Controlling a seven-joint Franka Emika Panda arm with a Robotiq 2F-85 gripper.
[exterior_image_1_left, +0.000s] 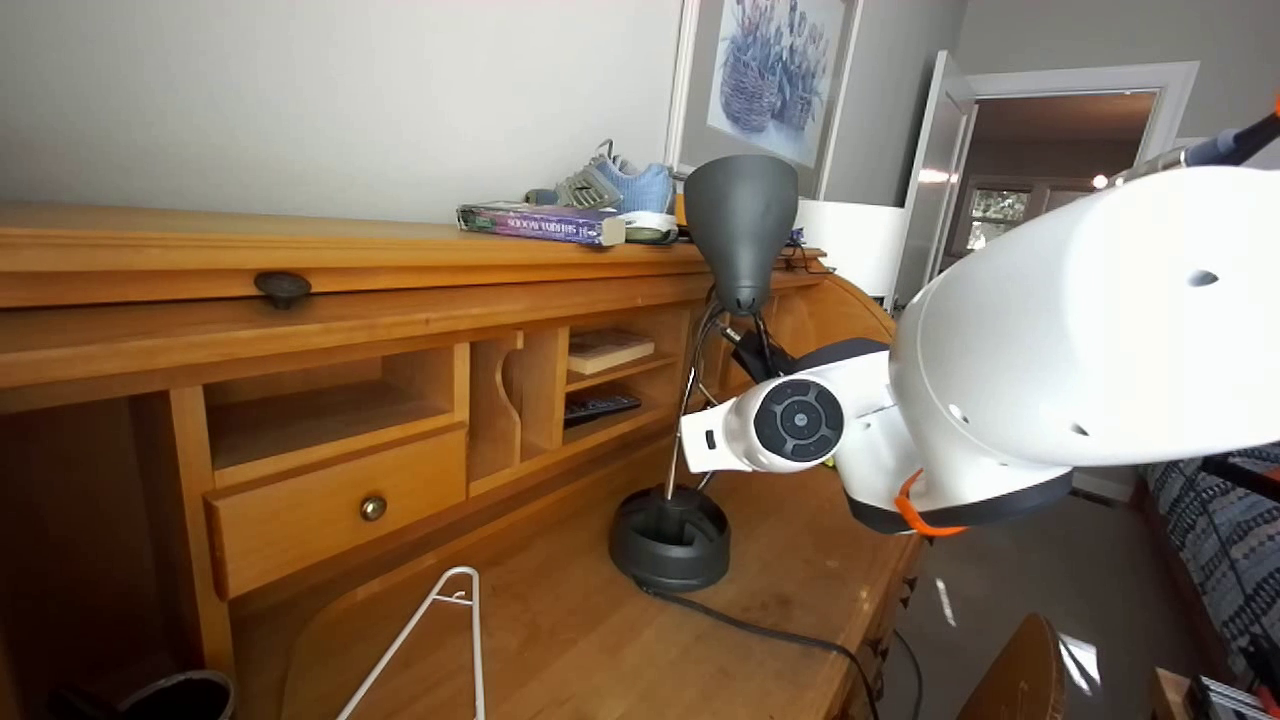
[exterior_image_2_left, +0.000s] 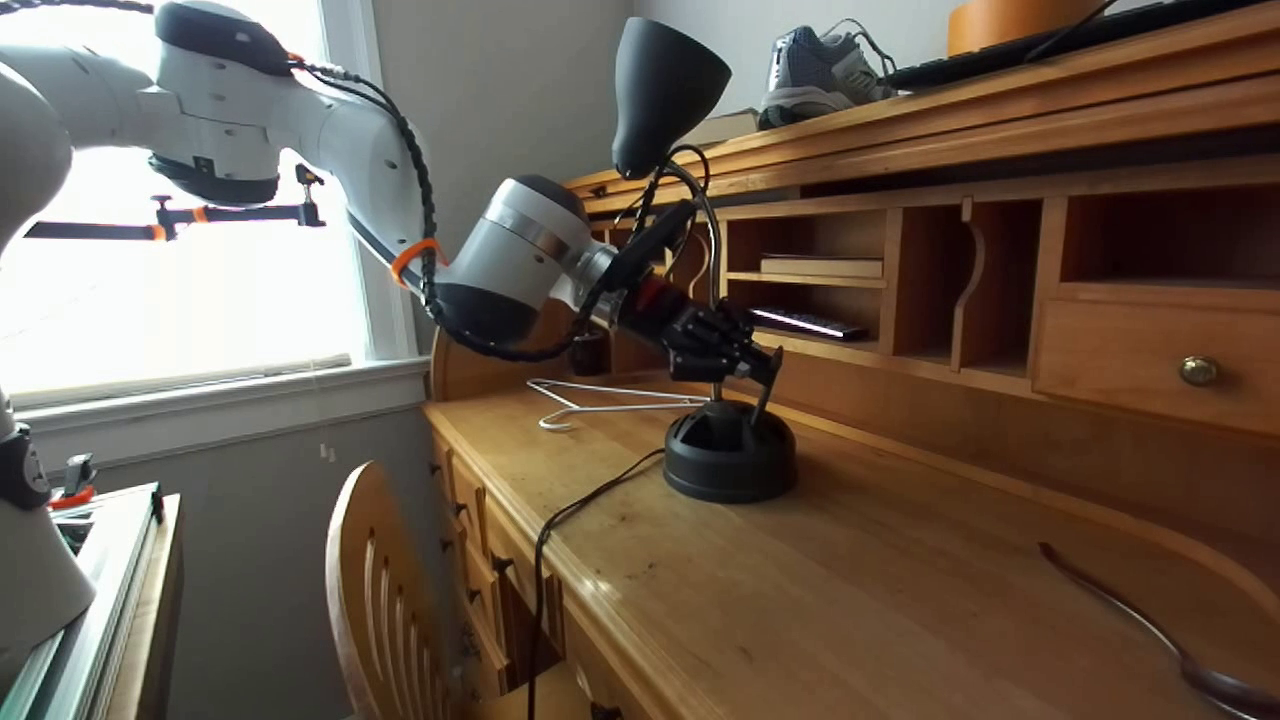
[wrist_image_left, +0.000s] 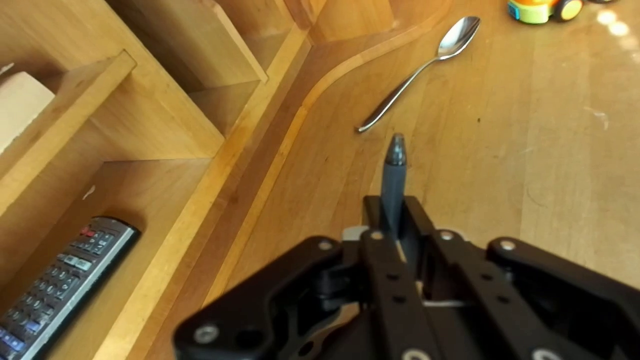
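Note:
A slim grey pen with a shiny tip (wrist_image_left: 393, 183) is pinched between the fingers of my gripper, which is shut on it. In exterior view 2 the gripper (exterior_image_2_left: 765, 360) hovers close above the black desk lamp's base (exterior_image_2_left: 727, 462). There the pen (exterior_image_2_left: 768, 384) slants down over the base's recessed top; whether its lower end touches is unclear. The lamp's dark shade (exterior_image_1_left: 744, 222) stands high on its thin stem. Exterior view 1 has my white arm covering most of the gripper and the pen.
A spoon (wrist_image_left: 414, 84) and a toy vehicle (wrist_image_left: 540, 9) lie on the desk. The remote (wrist_image_left: 69, 282) sits in a cubby. A white hanger (exterior_image_1_left: 450, 612) rests on the desktop. The lamp cord (exterior_image_2_left: 576, 504) runs over the front edge.

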